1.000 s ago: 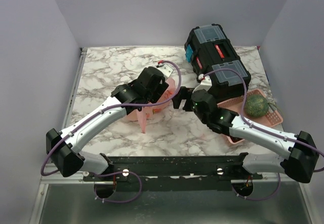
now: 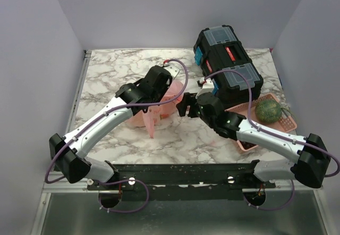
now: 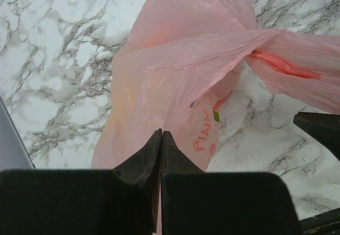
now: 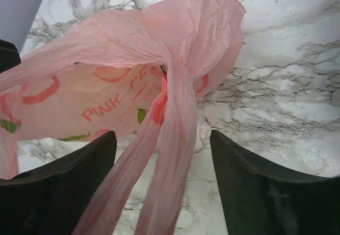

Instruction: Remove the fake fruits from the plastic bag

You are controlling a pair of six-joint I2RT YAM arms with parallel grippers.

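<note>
The pink plastic bag (image 3: 180, 70) lies crumpled on the marble table, with red and green printing; its contents are hidden. My left gripper is shut above the bag, the bag's thin edge pinched between its fingers. My right gripper is part open at the bag's right side, with a twisted strand of the bag (image 4: 178, 118) running between its blurred fingers; whether it grips it is unclear.
A black toolbox (image 2: 226, 59) stands at the back right. A pink basket (image 2: 287, 126) holding a green melon-like object (image 2: 268, 111) sits at the right. The table is clear at the left and back left.
In the top view my right arm moved slightly left toward the bag over the last second. My left gripper shifted slightly, ending a little left of where it was.
</note>
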